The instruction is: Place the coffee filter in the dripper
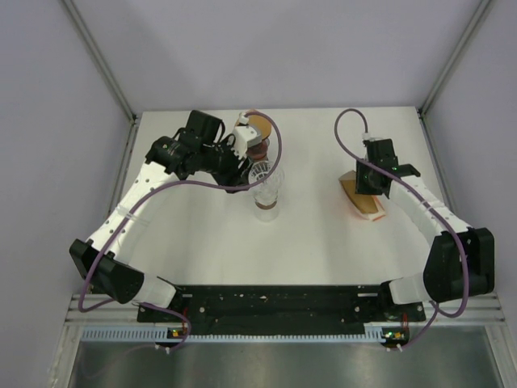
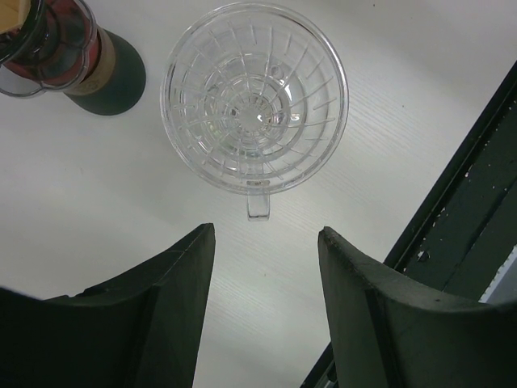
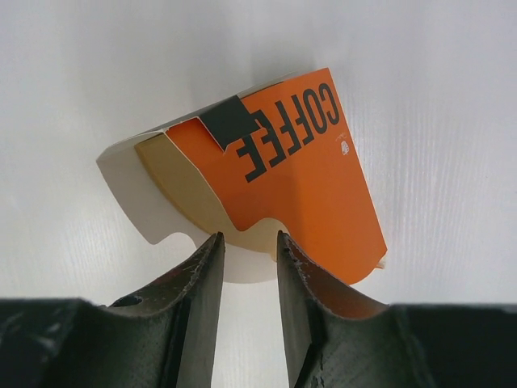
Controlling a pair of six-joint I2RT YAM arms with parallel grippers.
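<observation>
A clear ribbed dripper sits beneath my left gripper, whose fingers stand open above its small handle. In the top view it is on a clear vessel left of centre. At the right of the table lies an orange coffee-filter box, tipped on its side, with tan filters inside its open front. My right gripper is open just above the box's notched edge, its fingers fairly close together with nothing seen held between them.
A grinder-like item with a red middle and dark green base stands behind the dripper. The table is clear between the two arms. A dark rail runs along its front edge.
</observation>
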